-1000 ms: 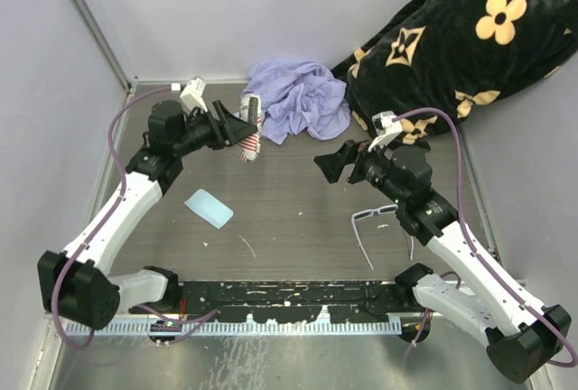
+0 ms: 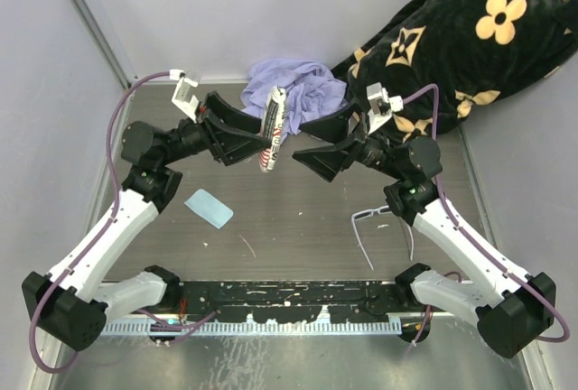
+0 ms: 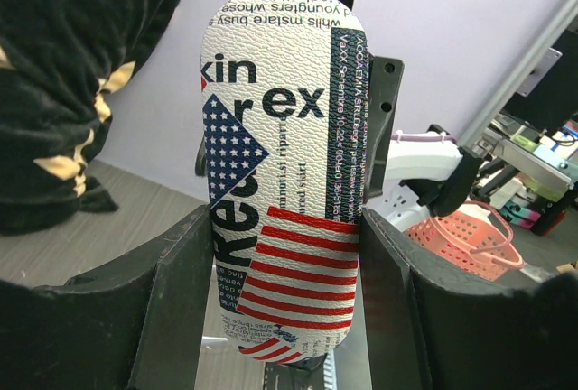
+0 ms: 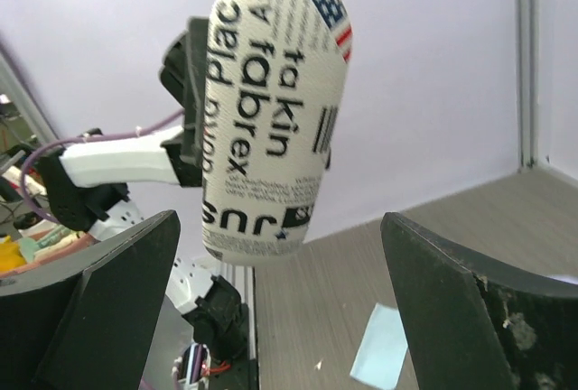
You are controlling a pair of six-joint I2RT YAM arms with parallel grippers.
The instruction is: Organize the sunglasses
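Observation:
A printed glasses case point(image 2: 272, 124), white with black lettering and a flag pattern, is held upright in the air by my left gripper point(image 2: 264, 142), which is shut on it. In the left wrist view the case point(image 3: 284, 173) sits between both fingers. My right gripper point(image 2: 316, 142) is open just to the right of the case; in the right wrist view the case point(image 4: 262, 110) stands ahead, above the gap between the fingers. White-framed glasses point(image 2: 361, 236) lie on the floor at the right, partly hidden by my right arm.
A light blue cloth point(image 2: 209, 208) lies at the left. A crumpled lavender garment point(image 2: 289, 83) is at the back, and a large dark flowered blanket point(image 2: 470, 29) fills the back right. The middle floor is mostly bare.
My left gripper has moved right and somewhat forward and up with the case. My right gripper has come left and up toward it, so the two are closer.

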